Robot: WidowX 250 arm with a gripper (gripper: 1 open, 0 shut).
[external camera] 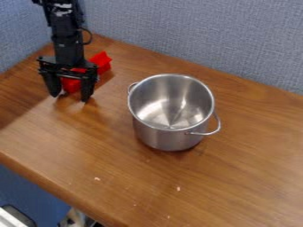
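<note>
My black gripper [70, 94] hangs low over the table at the back left, its fingers open and straddling a red object [101, 62] that shows behind and between them. Part of the red object is hidden by the gripper; whether the fingertips touch it is unclear.
A large steel pot [171, 113] with two side handles stands at the middle of the wooden table [236, 186]. A padded grey-blue wall [213, 35] runs along the back. The right and front of the table are clear.
</note>
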